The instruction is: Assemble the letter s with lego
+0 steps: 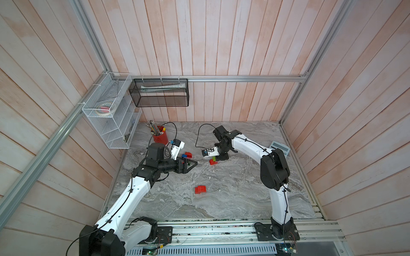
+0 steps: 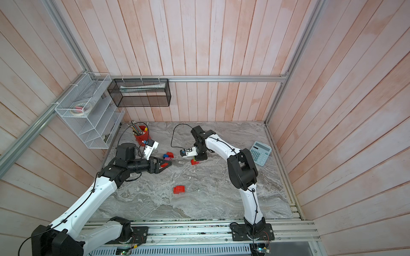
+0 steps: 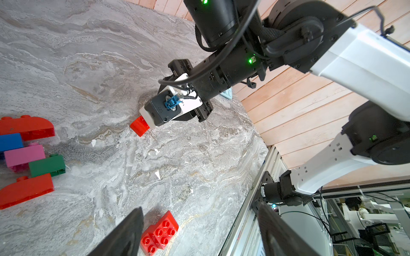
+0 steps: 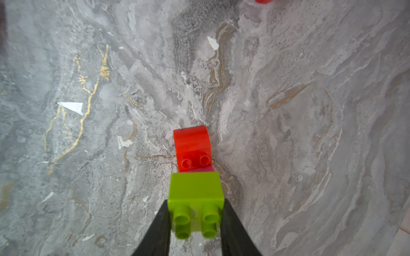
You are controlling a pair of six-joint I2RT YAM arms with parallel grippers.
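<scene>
Between the fingers of my right gripper is a lime-green brick [image 4: 195, 187], its studs facing the camera. Just beyond it a red curved brick [image 4: 192, 145] lies on the table, with a sliver of pink at its near end; the green brick hides the rest, so contact cannot be told. My left gripper is open and empty above the table. At the left of its wrist view lie a red curved brick [image 3: 27, 128], a blue brick [image 3: 12, 141], a pink brick [image 3: 24, 156], a dark green brick [image 3: 47, 165] and another red brick [image 3: 26, 190].
Red studded bricks [image 3: 160, 232] lie at the front middle of the table. A red pen cup [image 1: 160, 135] stands at the back left, a calculator [image 2: 260, 152] at the right. Clear table lies between the front bricks and the right arm.
</scene>
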